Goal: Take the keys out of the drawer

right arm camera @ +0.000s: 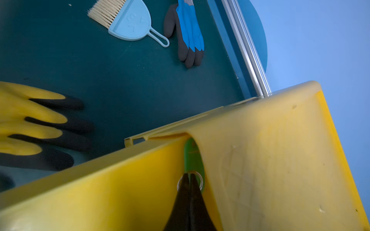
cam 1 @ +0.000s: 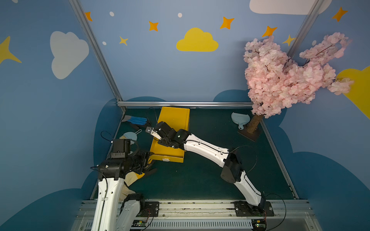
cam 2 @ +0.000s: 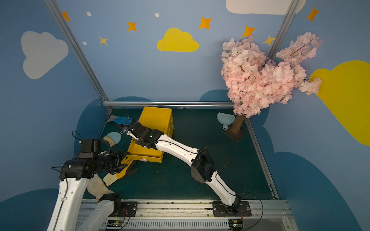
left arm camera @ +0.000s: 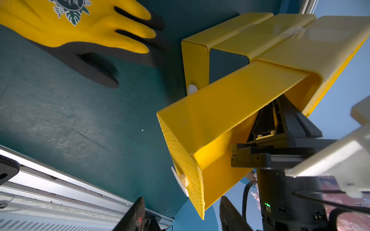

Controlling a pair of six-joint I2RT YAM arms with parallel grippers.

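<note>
The yellow drawer [cam 1: 168, 154] is pulled out from its yellow cabinet [cam 1: 173, 117]. Deep inside, by the cabinet's front edge, a green key tag [right arm camera: 193, 156] shows with its metal ring [right arm camera: 200, 181]. My right gripper reaches into the drawer, its fingertips together right at the ring. Whether the ring is caught between them I cannot tell; the keys themselves are hidden behind the fingers. To the left of the drawer front, my left gripper has its fingers apart, with nothing between them.
Yellow-black gloves [cam 2: 125, 167] lie under the left arm. A brush [right arm camera: 131, 19] and a blue glove [right arm camera: 188, 30] lie left of the cabinet. A dustpan [cam 1: 240, 119] and a blossom tree [cam 1: 283, 77] stand at the back right.
</note>
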